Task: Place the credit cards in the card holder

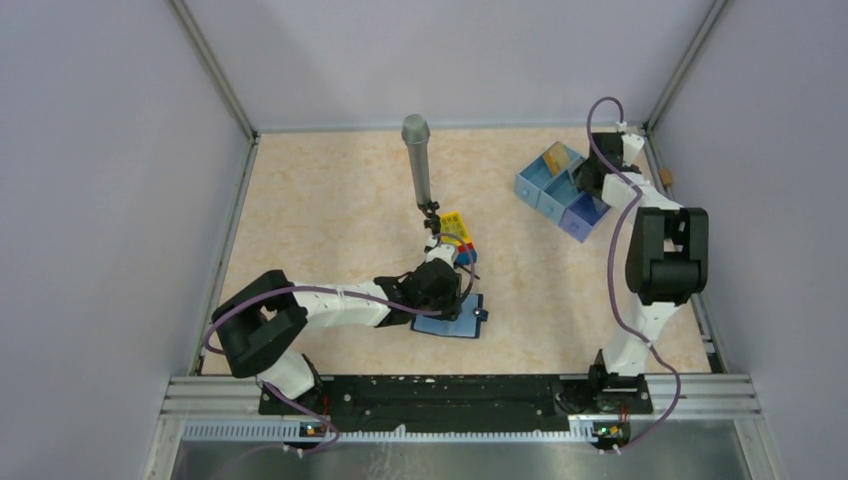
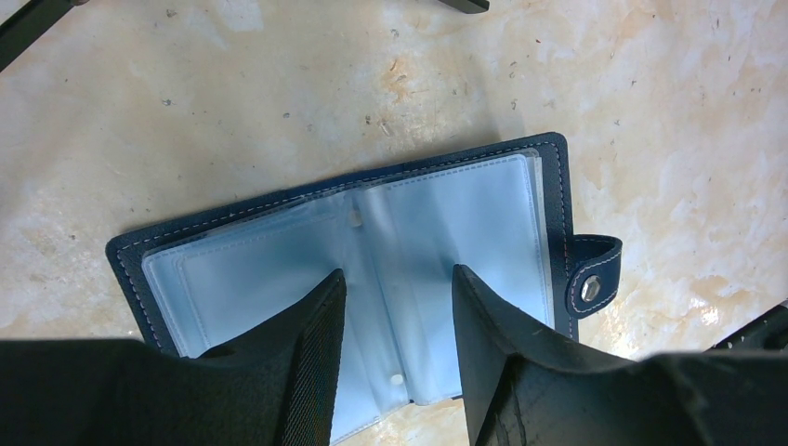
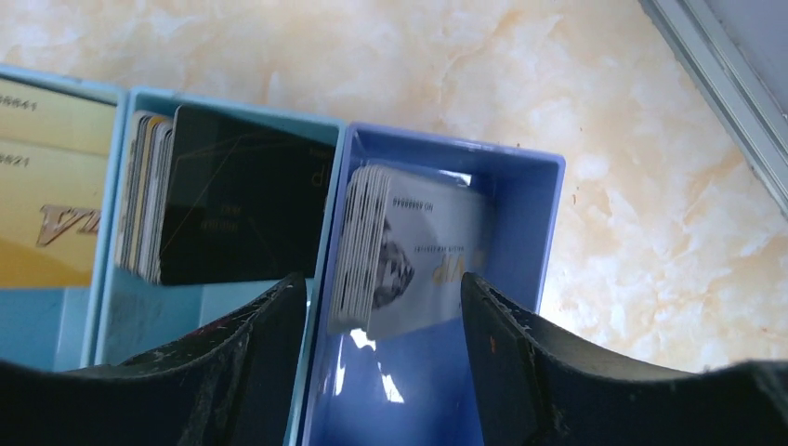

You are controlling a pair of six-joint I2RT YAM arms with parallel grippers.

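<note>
The card holder lies opened flat, dark blue with clear pale sleeves and a snap tab on its right. Over its middle fold hangs my left gripper, partly open, its fingers apart with only the sleeves seen beyond them. At the far right, my right gripper is open above the dark blue compartment of a box. In that compartment a stack of grey-white cards leans by the left wall. Dark cards fill part of the middle compartment, and gold cards lie in the left one.
A camera post rises from the back middle of the table. Near its foot lies a yellow, red and blue item, partly covered by the left arm. Open table surrounds the card holder's right side.
</note>
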